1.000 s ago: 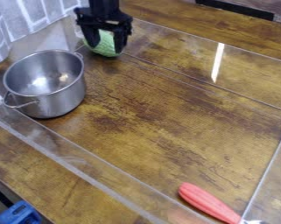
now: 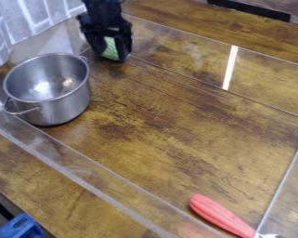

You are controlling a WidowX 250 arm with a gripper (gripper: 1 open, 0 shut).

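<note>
My black gripper (image 2: 105,28) reaches down at the top left, over a small green object (image 2: 110,48) on the wooden table (image 2: 188,112). The gripper's fingers overlap the green object; whether they are open or shut on it cannot be told. A steel pot (image 2: 47,87) with side handles stands at the left, below and left of the gripper.
A red elongated object (image 2: 221,216) lies at the bottom right, and a blue item (image 2: 21,229) at the bottom left corner. Clear strips edge the work area. The table's middle is free.
The gripper has come lower over the green object since a second ago, covering more of it. The pot and red object are unmoved.
</note>
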